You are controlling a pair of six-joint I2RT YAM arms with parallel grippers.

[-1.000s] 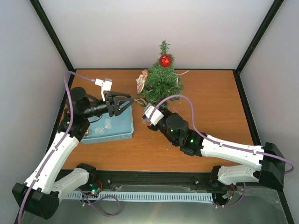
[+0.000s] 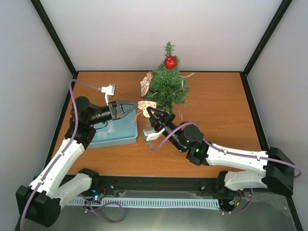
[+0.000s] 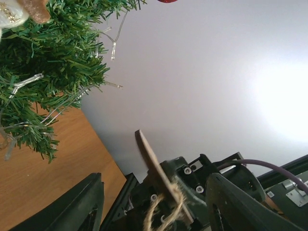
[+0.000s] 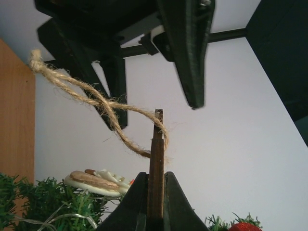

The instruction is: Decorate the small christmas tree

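My right gripper is shut on a flat ornament (image 4: 156, 187), seen edge-on in both wrist views and pale-faced in the top view, where the ornament (image 2: 146, 107) is beside the tree's lower left. A twine loop (image 4: 103, 102) trails from its top edge. My left gripper (image 2: 136, 105) faces it with fingers apart; in the left wrist view the twine (image 3: 177, 201) shows between the fingers, not visibly gripped. The small green tree (image 2: 166, 86) carries a red ball (image 2: 171, 62) near its top and another ornament (image 2: 146, 84) on its left side.
A light blue tray (image 2: 113, 143) lies under the left gripper, left of the tree. Clear wire lights (image 3: 29, 82) run through the branches. The two grippers are very close together. Open table (image 2: 221, 110) extends to the tree's right.
The right gripper has turned and moved up and left, bringing the ornament into clear view. Most recently the left gripper has shifted slightly down and toward the front.
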